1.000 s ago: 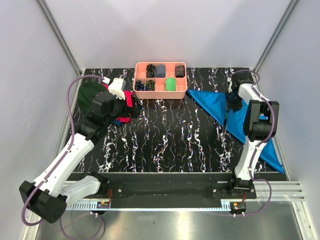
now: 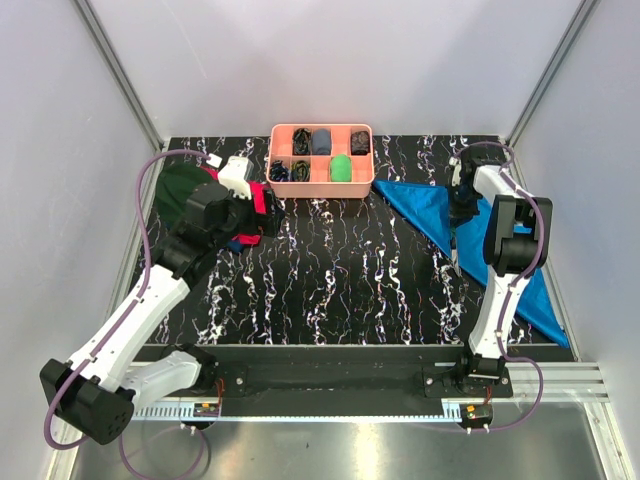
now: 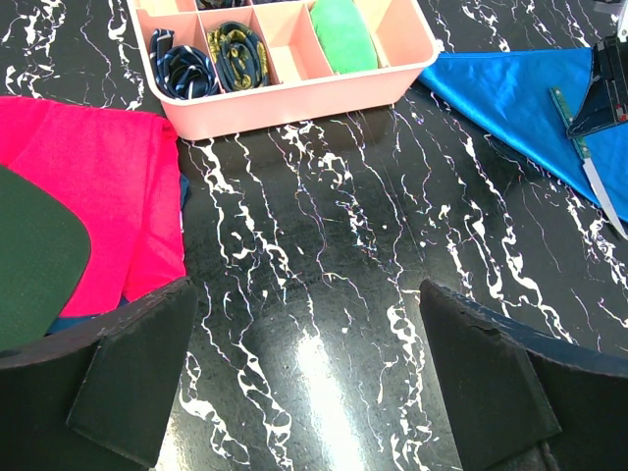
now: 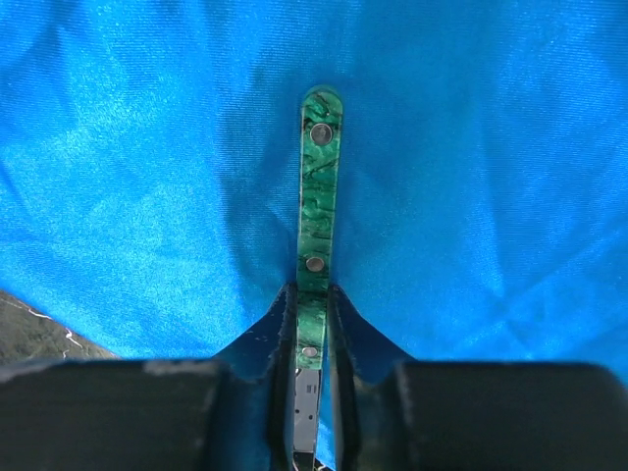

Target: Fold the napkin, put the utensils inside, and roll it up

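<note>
A blue napkin (image 2: pixel 535 300) lies spread at the right of the table, partly under my right arm. A knife with a green marbled handle (image 4: pixel 318 186) is over it, its blade (image 3: pixel 601 191) reaching past the napkin's edge onto the dark surface. My right gripper is shut on that handle. My left gripper stands open over the table at the left, nothing between its fingers, near a red cloth (image 3: pixel 137 226) and a dark green cloth (image 3: pixel 34 265).
A pink divided box (image 2: pixel 319 190) with rolled cloths and a green item (image 2: pixel 341 168) stands at the back centre. The middle of the marble-patterned table (image 2: pixel 320 280) is clear.
The knife and my right gripper have shifted slightly down; the blade looks lighter now. The left arm has not moved.
</note>
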